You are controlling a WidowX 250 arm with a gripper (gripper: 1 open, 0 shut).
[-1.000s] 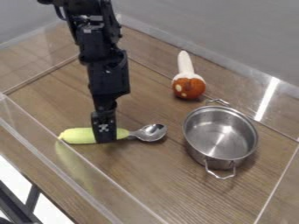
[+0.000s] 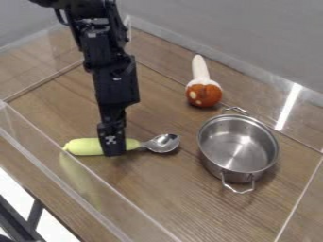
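The black gripper (image 2: 111, 142) reaches down from the top left onto a spoon with a pale yellow-green handle (image 2: 83, 146) and a metal bowl (image 2: 161, 143). Its fingertips are at the handle near where it meets the metal neck; whether they are closed on it I cannot tell. The spoon lies flat on the wooden table (image 2: 151, 198).
A steel pot (image 2: 237, 149) with two handles stands to the right of the spoon. Behind it lies an orange-brown brush-like object with a white handle (image 2: 203, 92). Clear walls border the table at the back and front left.
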